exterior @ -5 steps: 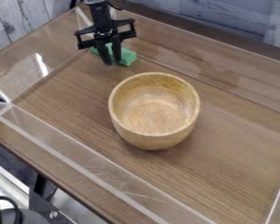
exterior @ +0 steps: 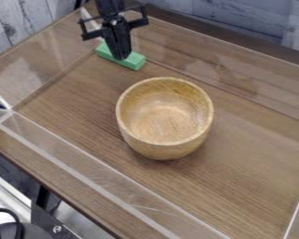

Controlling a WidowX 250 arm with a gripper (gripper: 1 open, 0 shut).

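The gripper [exterior: 120, 49] is at the upper left, its dark fingers pointing down over a green rectangular object [exterior: 127, 63] lying on the wooden surface. Its tips are at or just above the green object's back part; whether they touch it I cannot tell. The fingers look shut, and the green object is not clearly held between them.
A large round tan bowl [exterior: 164, 116] sits in the middle, empty. The wooden surface [exterior: 246, 182] is clear to the right and front. Dark objects lie at the bottom left corner, and a wall edge runs along the top right.
The gripper has moved back and up, away from the viewer, uncovering more of the green object. The green object and bowl stay about where they were.
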